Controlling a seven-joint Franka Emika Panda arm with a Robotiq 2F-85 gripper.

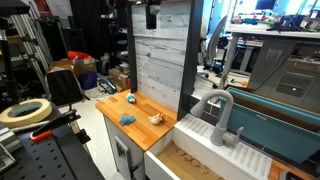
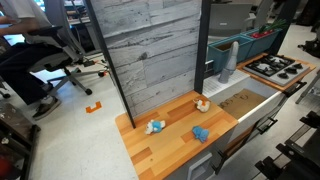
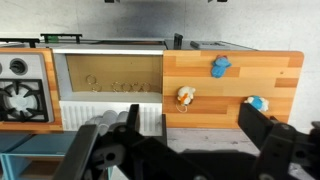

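Note:
Three small toys sit apart on the wooden counter (image 3: 205, 75). One is a blue toy (image 3: 220, 66), one a white and orange toy (image 3: 185, 96), and one a blue and white toy (image 3: 257, 103). My gripper hangs high above, its dark fingers wide apart at either side of the wrist view, open with nothing between them. In exterior view 1 dark parts of the gripper show at the top, in front of the grey panel (image 1: 160, 70). No toy is touched by it.
Beside the counter a drawer (image 3: 110, 70) stands open, with several faint ring-shaped items on its wooden floor. A grey faucet (image 1: 222, 115) rises from the white ribbed drainer. A stove (image 2: 275, 68) lies beyond. The upright panel closes off the counter's back.

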